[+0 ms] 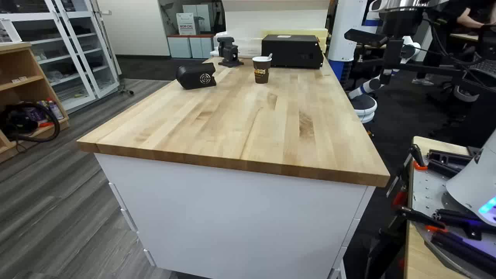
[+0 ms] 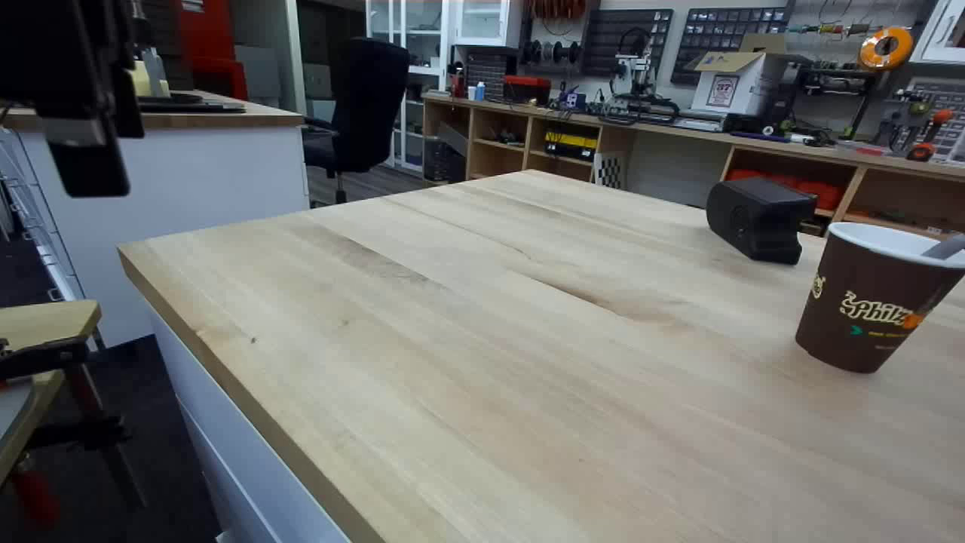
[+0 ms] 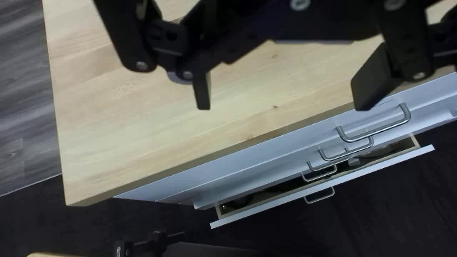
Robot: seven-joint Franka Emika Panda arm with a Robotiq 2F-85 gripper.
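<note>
Over the wooden tabletop (image 3: 141,115) my gripper hangs open in the wrist view, its two fingers wide apart with nothing between them. Exterior view 1 has the arm's end off the table's right side; exterior view 2 catches only a dark finger (image 2: 89,163) at upper left. A brown paper cup (image 1: 261,73) with a white rim stands upright on the table, a spoon-like handle sticking out. To its left in exterior view 1 lies a black rounded block (image 1: 196,76). Both are well apart from the gripper.
Below the table edge are drawers with metal handles (image 3: 377,130); a lower drawer (image 3: 274,199) is pulled out. At the table's far end stand a black box (image 1: 293,51) and a dark clamp-like device (image 1: 228,52). The near half of the tabletop is clear.
</note>
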